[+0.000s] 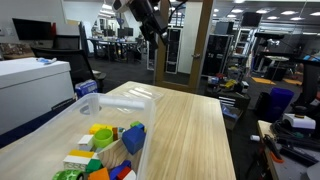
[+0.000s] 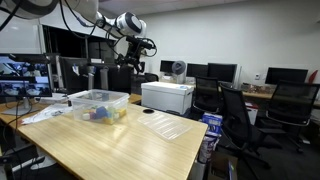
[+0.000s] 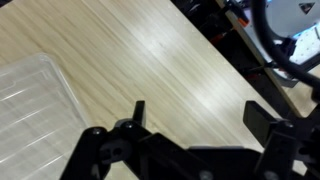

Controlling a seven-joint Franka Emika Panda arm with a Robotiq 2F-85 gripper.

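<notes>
High above the table hangs my gripper; in the wrist view its two dark fingers stand wide apart, with only bare wood visible between them. A clear plastic bin (image 1: 143,112) stands at the near left in the first exterior view. Inside are several toys, among them a green cup-like piece (image 1: 102,137), a blue block (image 1: 133,138) and an orange piece (image 1: 99,174). The bin (image 2: 88,99) also shows in the second exterior view, its contents blurred. A flat translucent sheet or lid (image 3: 35,125) lies on the table, left of the gripper in the wrist view.
Much of the wooden table (image 1: 190,140) is clear. A white cabinet (image 2: 167,97) stands behind it, and office chairs (image 2: 245,115) are beyond the table. Cables and equipment (image 3: 295,35) fill the upper right corner of the wrist view.
</notes>
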